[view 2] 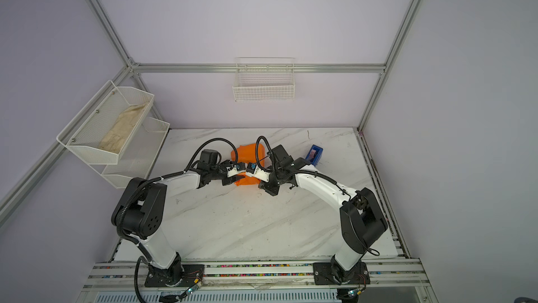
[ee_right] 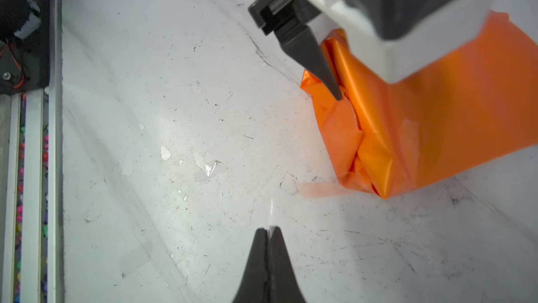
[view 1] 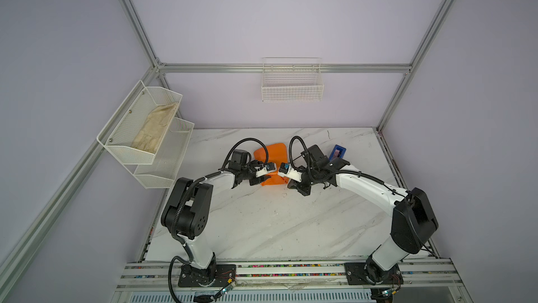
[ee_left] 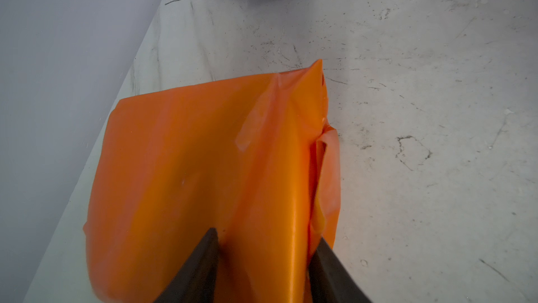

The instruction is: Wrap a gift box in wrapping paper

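An orange wrapped bundle (view 1: pixel 274 151) lies on the marble table, its near side folded and crumpled in the left wrist view. My left gripper straddles that folded ridge, fingers apart on either side; whether it touches the paper is unclear. The box inside the bundle is hidden by the paper. My right gripper is shut with its tips together over bare table, beside the bundle's crumpled end. In the right wrist view the left gripper's body hangs over the bundle.
A blue container (view 2: pixel 313 154) stands behind to the right. White mesh baskets (view 1: pixel 140 151) hang on the left wall, another (view 1: pixel 291 92) on the back wall. The front of the table (view 1: pixel 280 224) is clear. The two arms are very close together at the centre.
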